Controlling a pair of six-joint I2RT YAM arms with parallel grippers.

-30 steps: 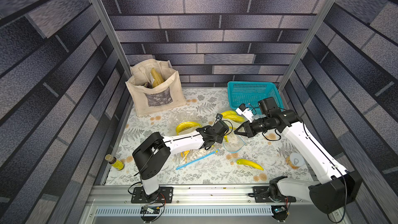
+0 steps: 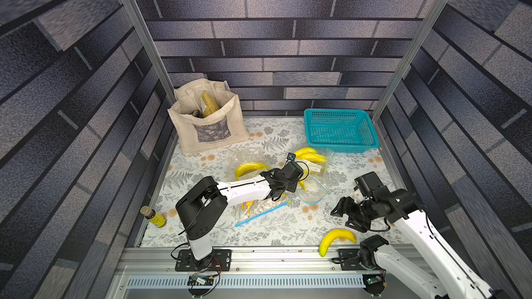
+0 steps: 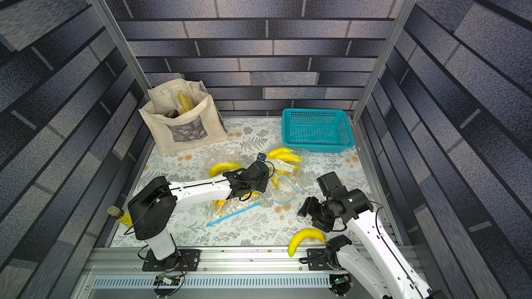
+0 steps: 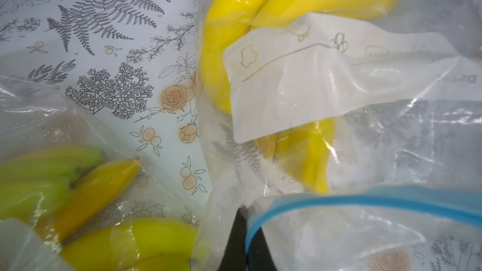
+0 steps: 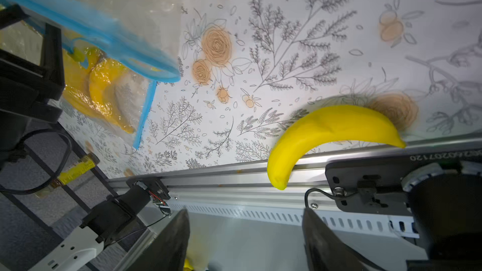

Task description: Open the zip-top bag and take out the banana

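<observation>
In the left wrist view, a clear zip bag (image 4: pixel 411 120) with several yellow bananas (image 4: pixel 231 35) and a white label inside shows a curved blue rim (image 4: pixel 361 199). My left gripper is shut on that rim, lifting the bag's mouth into an arch. A loose banana (image 5: pixel 331 135) lies outside the bag, its lower end over the metal rail at the table's front edge. My right gripper stands open in the right wrist view, its fingers well apart with nothing between. From the top left, the right gripper (image 2: pixel 343 214) appears just behind this banana.
Other bagged bananas (image 2: pixel 249 169) lie beneath and behind my left arm, with a blue zip strip (image 2: pixel 263 212) in front. A teal basket (image 2: pixel 340 146) stands back right, a canvas tote (image 2: pixel 188 138) back left. A small yellow bottle (image 2: pixel 156 218) is at far left.
The loose banana has shifted toward the front edge and turned. My right arm has drawn back from the bag toward the front right, near the banana. The left arm looks almost still.
</observation>
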